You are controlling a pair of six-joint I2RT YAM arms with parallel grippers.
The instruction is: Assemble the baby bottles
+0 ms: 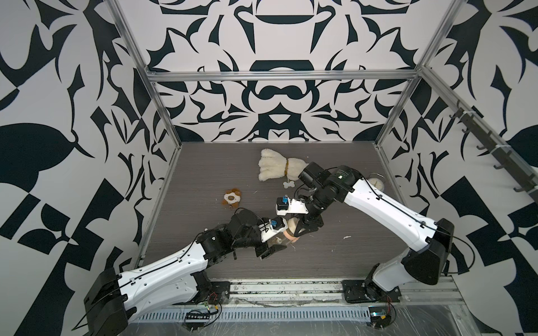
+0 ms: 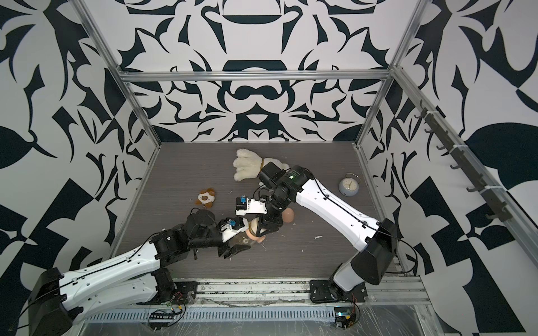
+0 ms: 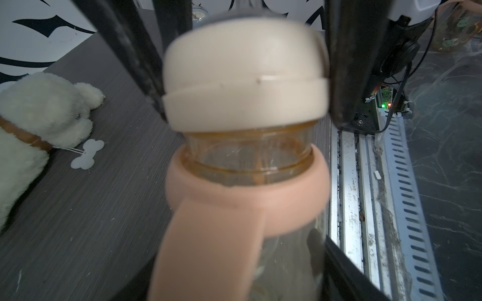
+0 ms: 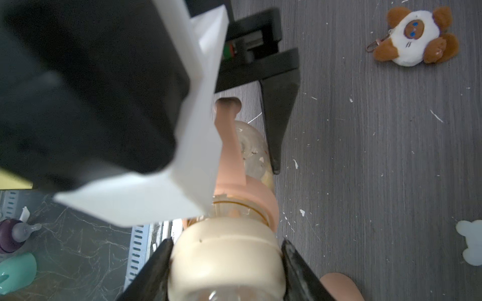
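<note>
My two grippers meet above the front middle of the table. The left gripper [image 2: 238,240] is shut on a clear bottle [image 3: 291,255] with a pink handled collar [image 3: 211,235]. My right gripper is shut on a cream ring cap [image 3: 246,75], which sits at the bottle's neck; whether it is seated cannot be told. In the top right view, a round pink piece [image 2: 288,215] lies on the table behind the right gripper.
A white plush toy [image 2: 246,165] lies at the back with a bone-shaped tag, a brown-and-white small plush [image 2: 205,197] at the left, and a round clock-like object [image 2: 348,186] at the right. The table's left part is largely clear.
</note>
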